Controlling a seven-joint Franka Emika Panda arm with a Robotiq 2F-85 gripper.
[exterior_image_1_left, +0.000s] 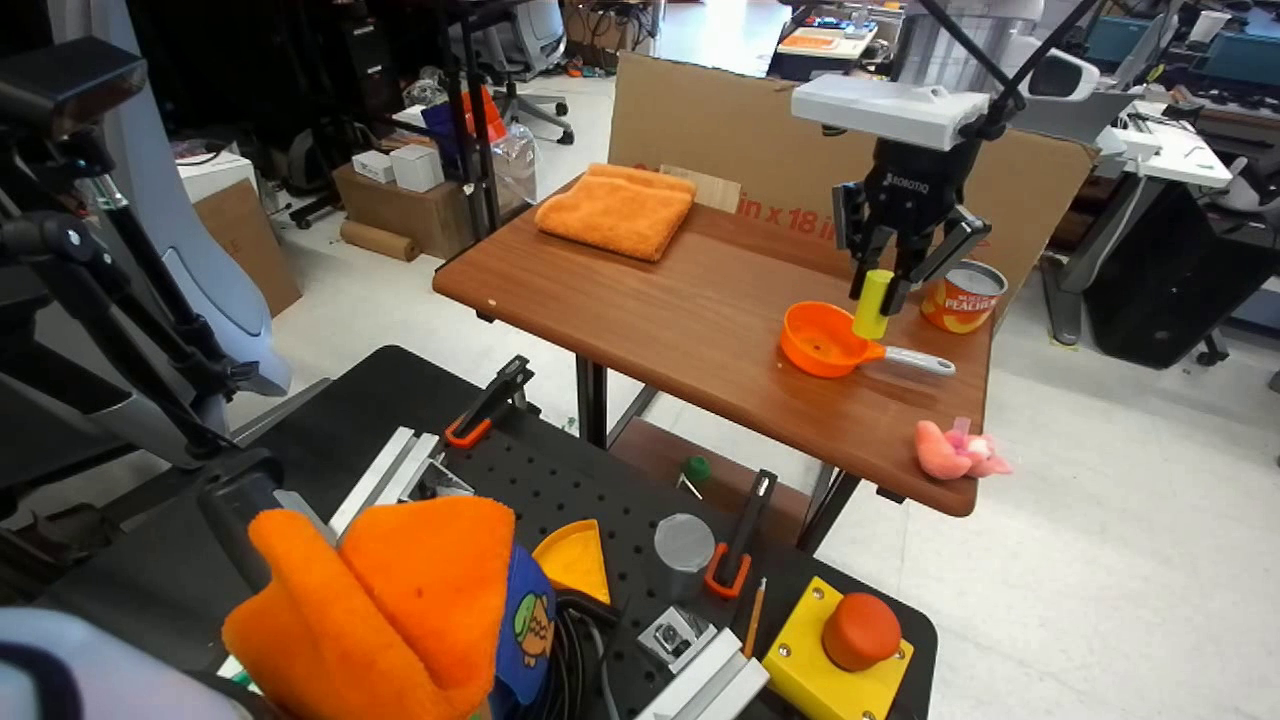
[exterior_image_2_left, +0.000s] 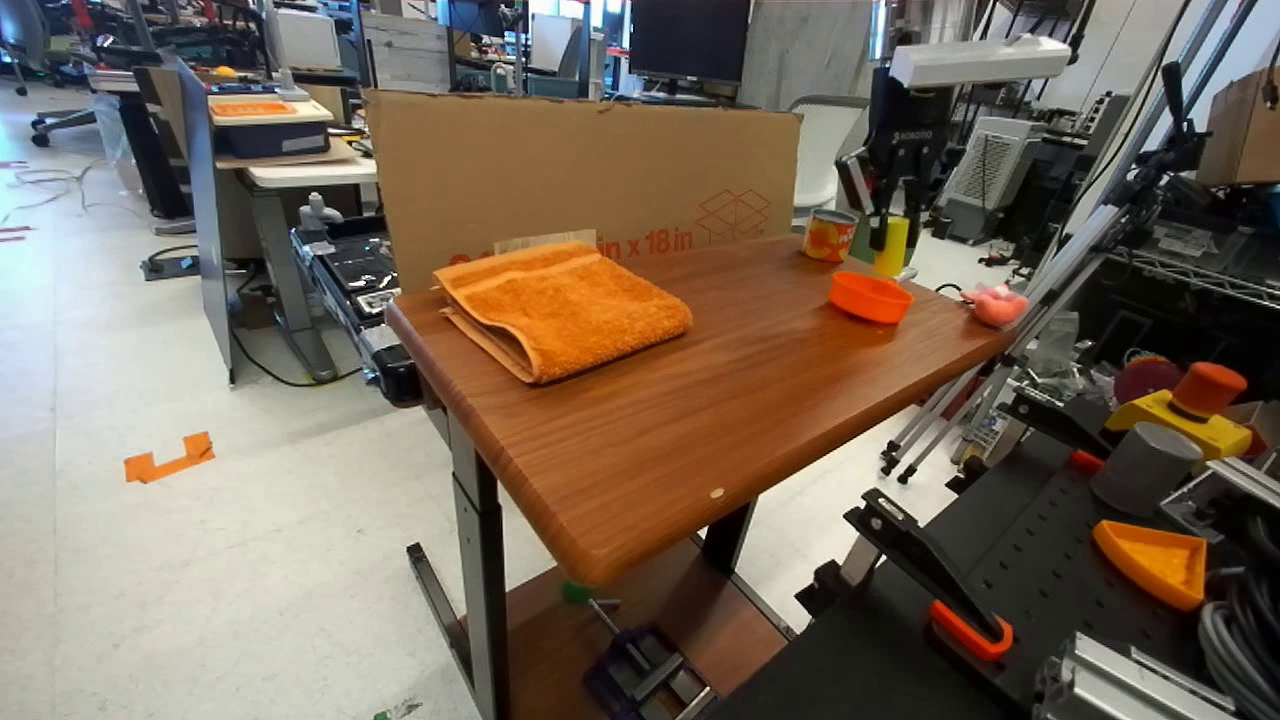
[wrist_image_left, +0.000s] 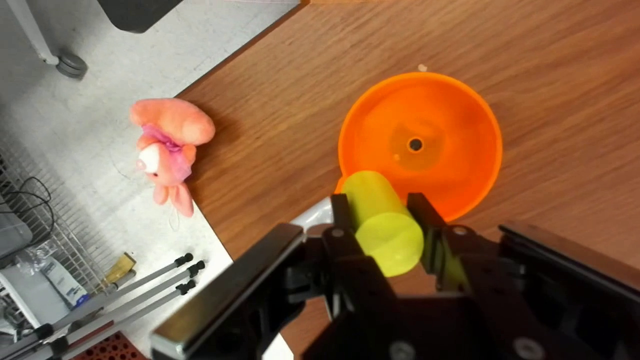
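Observation:
Between the black fingers of my gripper is a yellow-green cylinder (wrist_image_left: 393, 240), gripped near its upper end and pointing down. In the wrist view it covers part of the near rim of an orange pan (wrist_image_left: 453, 174). Exterior view 1 has the cylinder (exterior_image_1_left: 872, 305) in front of my gripper (exterior_image_1_left: 879, 292), by the pan's rim where the grey handle (exterior_image_1_left: 918, 360) begins. I cannot tell whether its lower end touches the pan. In exterior view 2 the cylinder (exterior_image_2_left: 890, 247) appears just behind the orange pan (exterior_image_2_left: 871, 298).
A peach can (exterior_image_1_left: 963, 296) stands close behind the gripper. The pink plush toy (exterior_image_1_left: 956, 451) lies at the table's near right corner, partly over the edge. A folded orange towel (exterior_image_1_left: 618, 211) occupies the far left; the table (exterior_image_1_left: 708, 312) between towel and pan is clear.

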